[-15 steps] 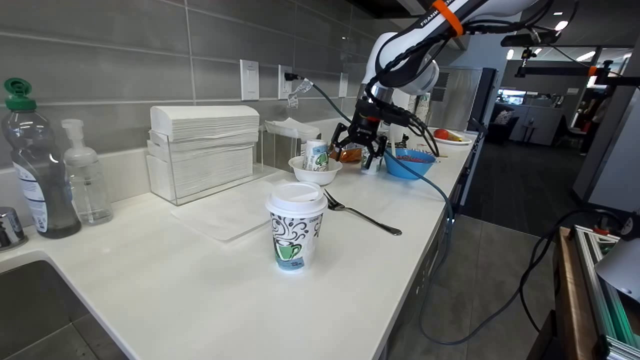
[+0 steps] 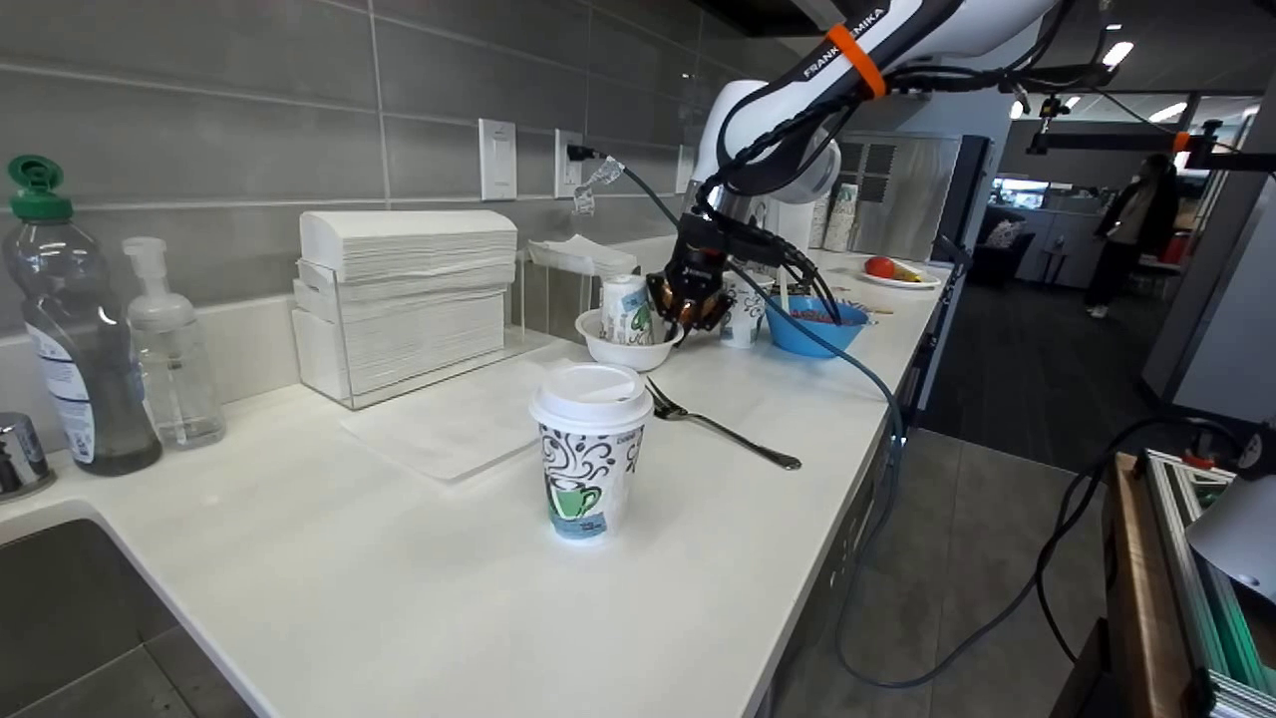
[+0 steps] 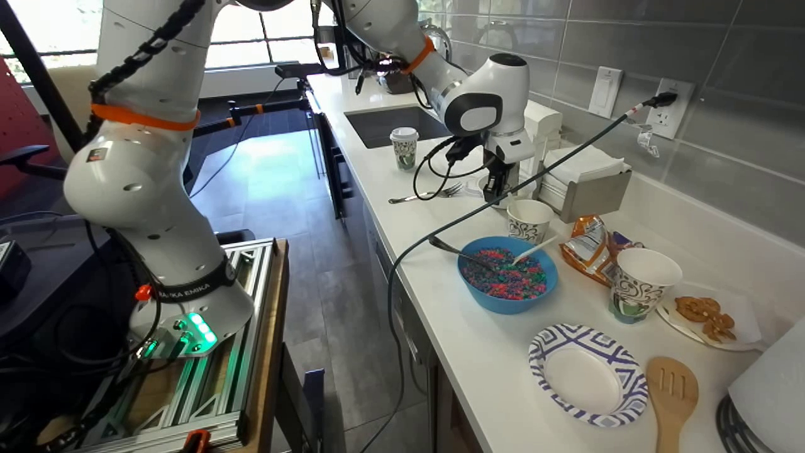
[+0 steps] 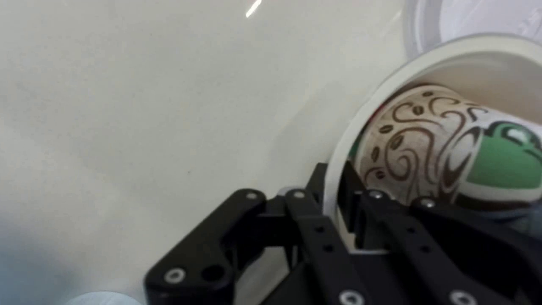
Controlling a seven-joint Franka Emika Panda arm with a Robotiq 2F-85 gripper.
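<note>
A white bowl (image 2: 629, 354) stands on the counter with a patterned paper cup (image 2: 627, 313) lying tilted in it. My gripper is at the bowl's side. In the wrist view one black fingertip is outside the bowl's rim and the other inside, beside the cup. The rim (image 4: 350, 137) passes between the fingers with little room either side; whether both press on it cannot be told. In exterior view 2 my gripper (image 3: 494, 189) largely hides the bowl.
A lidded cup (image 2: 592, 455) and a fork (image 2: 724, 438) lie nearer exterior view 1. On the other side stand an open paper cup (image 3: 529, 219) and a blue bowl (image 3: 498, 303) of colourful bits. A napkin holder (image 3: 596, 189) is by the wall. A cable (image 3: 453, 224) crosses above the counter.
My gripper has come down and across from above the counter beside the bowl to its rim. Its fingers, wide apart before, are now close together. The bowl and cup look nearly unmoved.
</note>
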